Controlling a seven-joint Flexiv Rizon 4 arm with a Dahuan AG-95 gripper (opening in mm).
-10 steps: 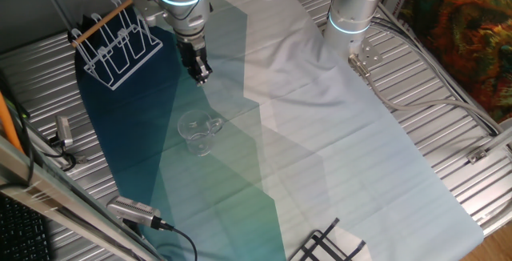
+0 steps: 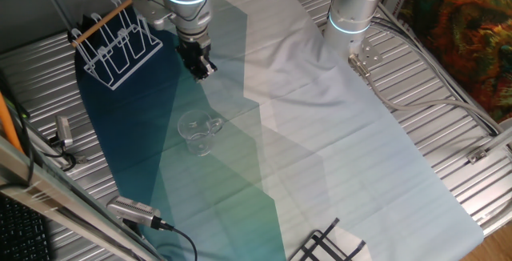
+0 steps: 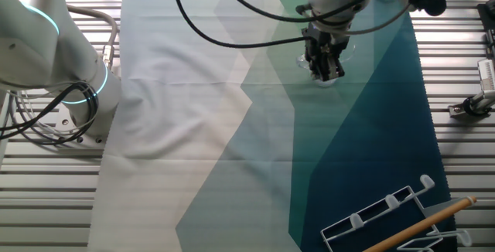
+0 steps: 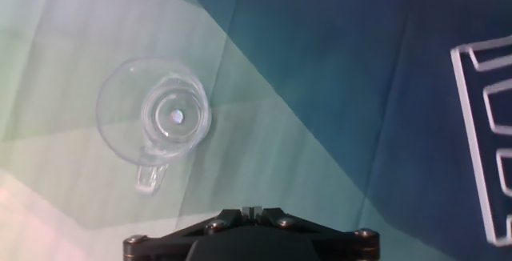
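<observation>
A clear glass mug stands upright on the patterned cloth, its handle toward the robot base's side in exterior view 1. In the wrist view the mug lies left of centre, handle pointing down the picture. My gripper hangs above the cloth, apart from the mug. At the bottom of the wrist view the gripper has its fingertips together with nothing showing between them. In exterior view 2 the gripper partly covers the mug.
A white wire rack with a wooden bar stands on the dark blue cloth. A black wire stand sits at the front edge. Cameras line the table's side. The pale middle of the cloth is clear.
My gripper has turned and shifted slightly to the right and up in exterior view 1 during the last second. The mug and rack have stayed in place.
</observation>
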